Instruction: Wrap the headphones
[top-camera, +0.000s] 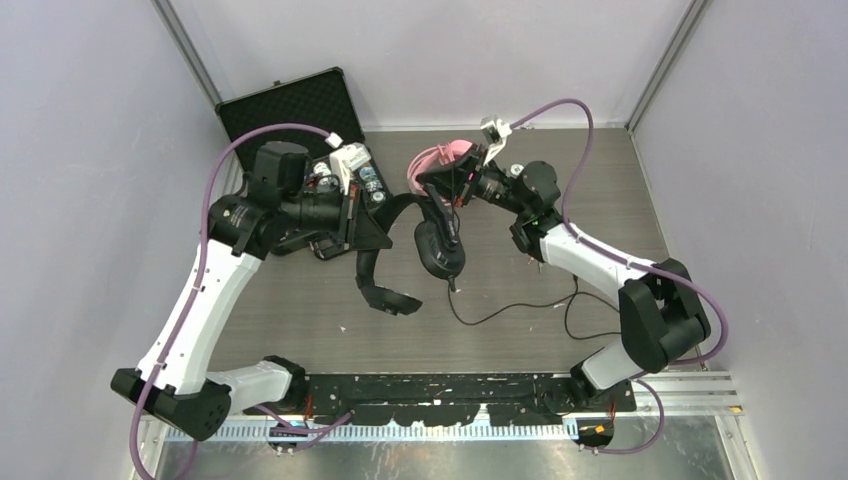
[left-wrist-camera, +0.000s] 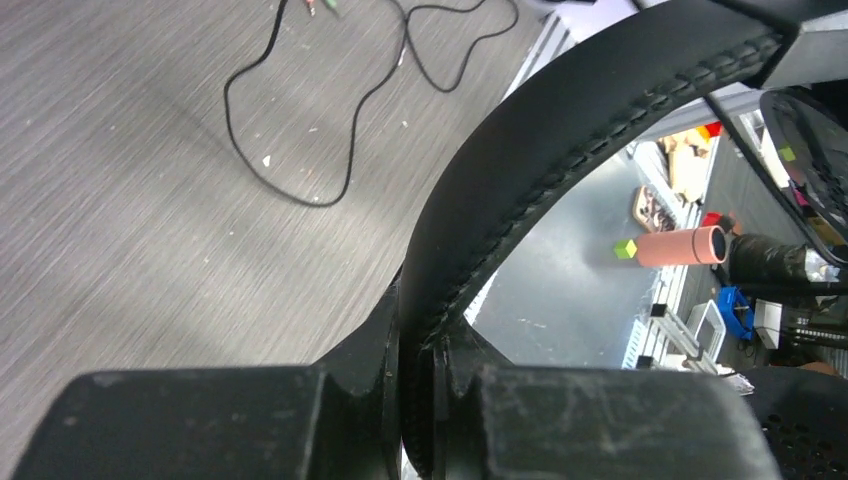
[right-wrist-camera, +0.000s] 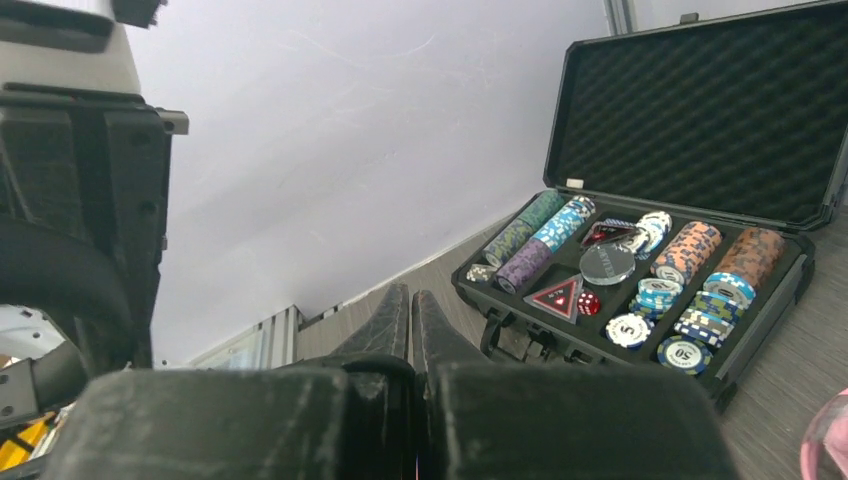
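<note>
The black headphones (top-camera: 440, 250) hang off the table between my two arms. In the left wrist view their stitched headband (left-wrist-camera: 540, 170) runs between the fingers of my left gripper (top-camera: 374, 236), which is shut on it. My right gripper (top-camera: 438, 182) is at the upper end of one ear cup; its fingers are shut with the headphones (right-wrist-camera: 372, 364)' black cable between them. From my right gripper the black cable (top-camera: 510, 306) drops onto the table and loops away to the right.
An open case of poker chips (right-wrist-camera: 600, 330) stands at the back left, partly under my left arm in the top view. A coiled pink cord lies at the back, behind my right gripper. The table's front middle (top-camera: 350, 335) is bare.
</note>
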